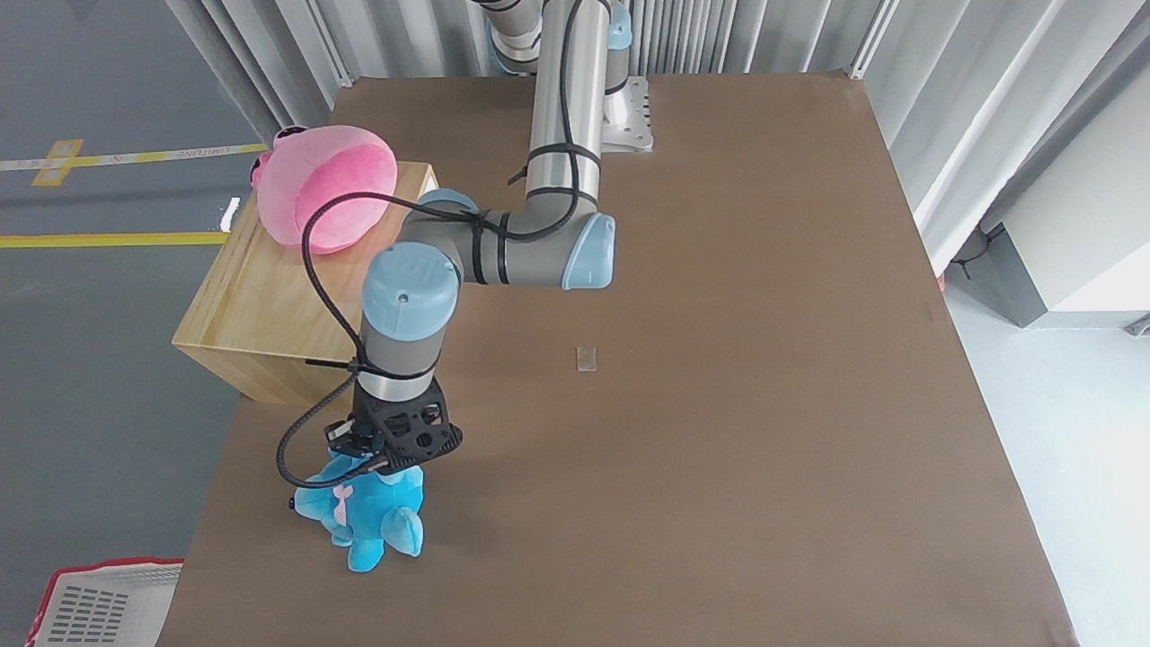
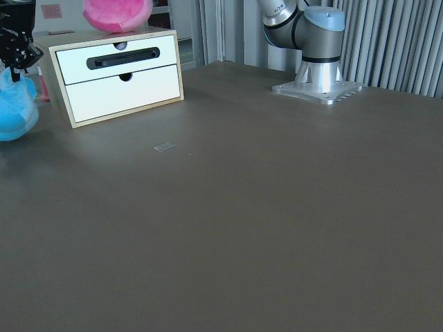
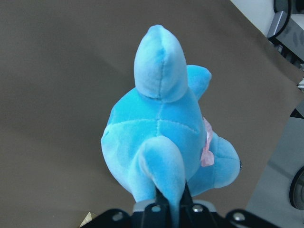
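Note:
A blue plush bear (image 1: pixel 372 507) with a pink bow hangs from my gripper at the front left of the table. In the wrist view the fingers are closed on one of its limbs, with the body dangling above the tabletop. In the camera left view the bear (image 2: pixel 14 111) is at the left edge, just under the gripper's black housing; whether it touches the table is hard to tell.
A wooden drawer box (image 1: pixel 248 323) with white drawer fronts (image 2: pixel 121 93) stands behind the bear, topped by a pink plush toy (image 1: pixel 323 189). A red-rimmed basket (image 1: pixel 108 604) is off the table at front left. The table's middle and right are clear.

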